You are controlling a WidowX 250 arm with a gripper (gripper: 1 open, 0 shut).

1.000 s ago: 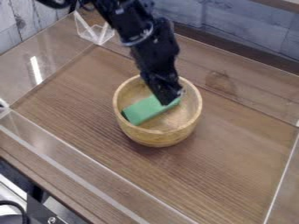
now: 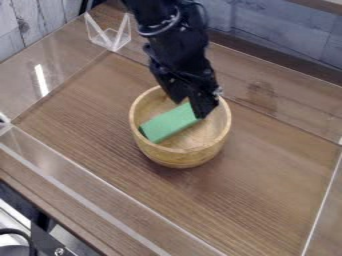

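A light wooden bowl point(image 2: 201, 150) sits in the middle of the table, holding a green rectangular block point(image 2: 170, 121) that lies tilted toward its left side. The black robot gripper point(image 2: 185, 98) reaches down from the top of the view over the back of the bowl, just above and behind the block. Its two finger parts hang apart; whether anything is between them is hard to see.
The wooden tabletop point(image 2: 267, 205) is clear around the bowl. Clear plastic and white edging lie along the left, a black cable sits at the lower left corner, and a blue-grey wall runs behind at the top right.
Since about a second ago the gripper has moved slightly to the right over the bowl. The bowl and block look unmoved.
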